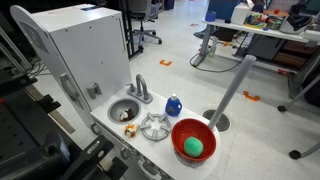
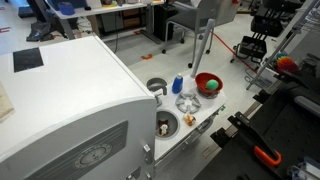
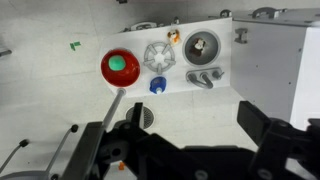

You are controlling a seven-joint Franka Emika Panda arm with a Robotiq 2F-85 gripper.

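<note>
My gripper is open in the wrist view, its two dark fingers spread wide at the bottom, with nothing seen between them. Below it lies a white toy kitchen counter. A red bowl holds a green round object at one end of the counter. Beside the bowl are a grey burner grate and a small blue item. The round sink contains a small brown-and-white object. A small orange-and-white item rests on the counter between sink and grate.
A grey faucet stands behind the sink. The tall white cabinet rises at the sink end, and a pale post stands near the bowl. Farther back are a table with clutter and an office chair.
</note>
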